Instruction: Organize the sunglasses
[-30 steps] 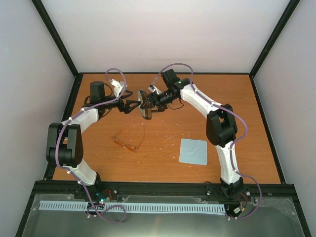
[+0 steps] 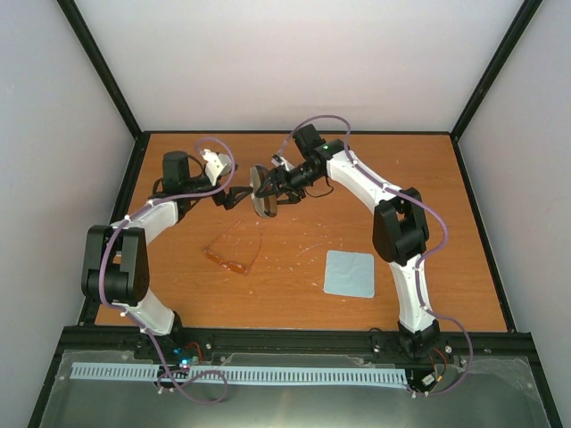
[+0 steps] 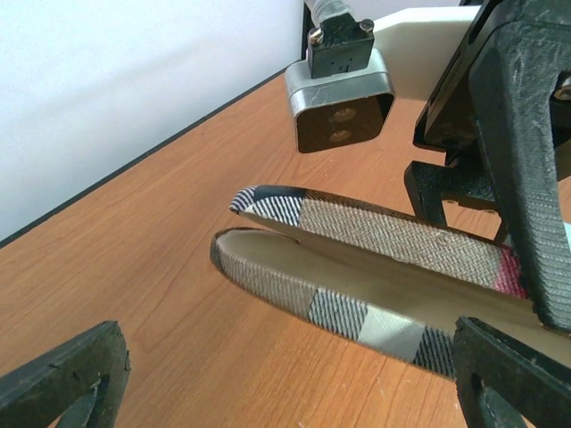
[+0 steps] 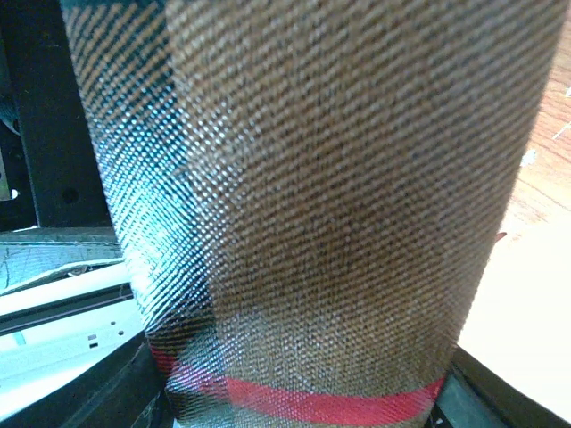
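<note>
A fabric glasses case (image 2: 260, 191) with plaid outer and tan lining hangs in my right gripper (image 2: 284, 185), held upright over the table; it fills the right wrist view, and in the left wrist view its two halves (image 3: 348, 312) are slightly parted. My left gripper (image 2: 234, 195) stands open just left of it, nothing between its fingertips. A pair of amber-framed glasses (image 2: 234, 266) lies on the wood below the arms. A light blue cloth (image 2: 349, 274) lies flat at front right.
The wooden table (image 2: 455, 294) is otherwise clear at the right and along the back. Walls border it at back and sides.
My left gripper has shifted slightly toward the front and pulled a little back from the case. The right gripper and case have barely moved.
</note>
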